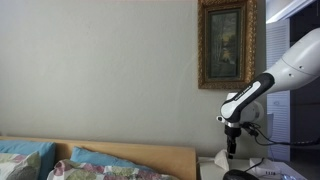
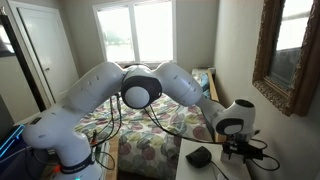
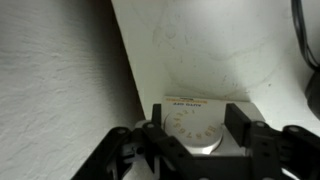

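In the wrist view a small whitish container with a round pale end (image 3: 194,127) and a printed label (image 3: 190,102) lies between the two dark fingers of my gripper. One finger is on each side of it, and whether they press on it is unclear. From the first exterior view, my gripper (image 1: 231,148) points down just above the white tabletop beside the bed. The second exterior view shows the gripper (image 2: 228,152) low over the same surface near the wall; its fingertips are hard to make out there.
A black object (image 2: 199,157) sits on the white table (image 2: 190,173) near the gripper, with dark cables nearby. A bed with a floral cover (image 2: 150,122) lies alongside. The wall with a framed picture (image 1: 227,42) stands close behind the arm.
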